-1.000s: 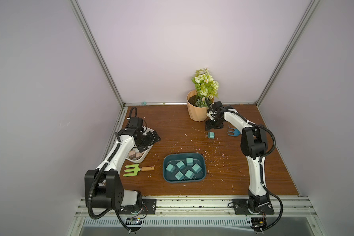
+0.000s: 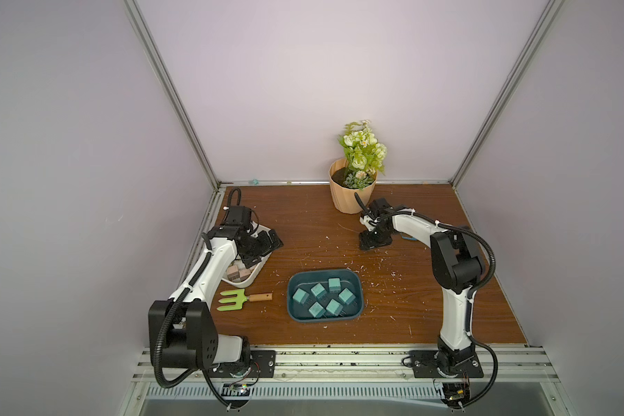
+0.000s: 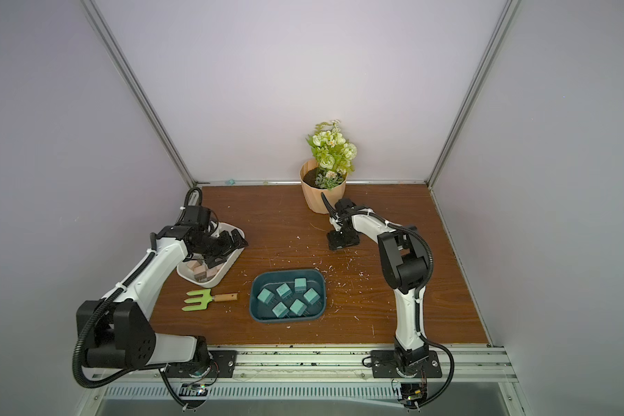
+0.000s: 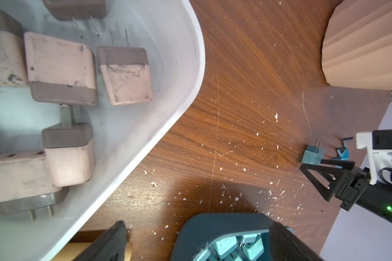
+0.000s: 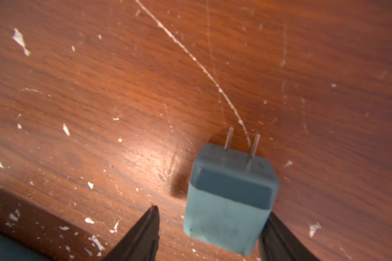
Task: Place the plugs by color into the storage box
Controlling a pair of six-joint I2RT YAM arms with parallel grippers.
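Note:
A teal plug [image 5: 228, 213], two pins pointing away, lies on the table between the fingers of my right gripper. The right finger [image 5: 276, 241] is close against its side; a gap shows at the left finger [image 5: 137, 239], so the fingers stand part open. In the top views the arm hides this plug. Teal plugs [image 2: 318, 290] lie in the dark teal box [image 2: 290, 291] at the front. The white box [image 4: 196, 65] on the left holds several pink plugs [image 4: 125, 83]. Over its inner edge, my left gripper stands open and empty.
A flower pot [image 2: 343, 197] stands at the back, close behind the right gripper. A green fork [image 2: 235, 299] lies in front of the white box. A blue tool [image 4: 343, 152] sits beside the right gripper. The table between the boxes and the pot is strewn with small white flecks.
My right gripper has come forward and down over the lone teal plug, which is now hidden from above. The left arm and both boxes have stayed put.

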